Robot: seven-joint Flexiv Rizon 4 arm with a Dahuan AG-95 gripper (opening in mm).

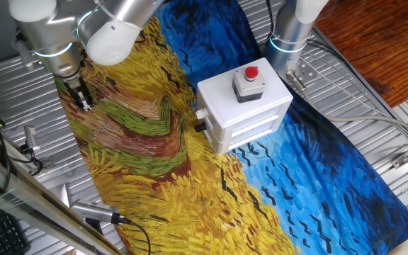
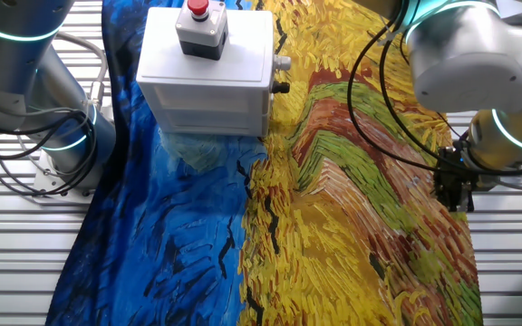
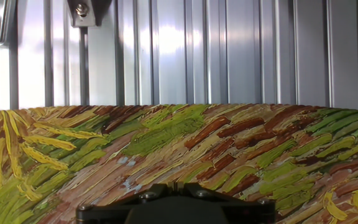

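My black gripper (image 1: 83, 97) hangs low near the left edge of the painted cloth in exterior view 1. In exterior view 2 the gripper (image 2: 454, 187) shows at the right, partly behind cables. The wrist view has the gripper at the bottom centre, its fingertips together and nothing visible between them. Below it lies the cloth (image 3: 197, 149), printed with yellow, green, brown and blue brush strokes. A white box (image 1: 245, 110) stands on the cloth, and a red-topped stop button (image 1: 251, 73) sits on the box.
A clear film-like patch (image 2: 193, 152) lies on the cloth beside the box. The ribbed metal table (image 1: 48, 142) shows past the cloth's edges. A silver device with a cable (image 1: 94, 211) lies at the lower left. Most of the cloth is bare.
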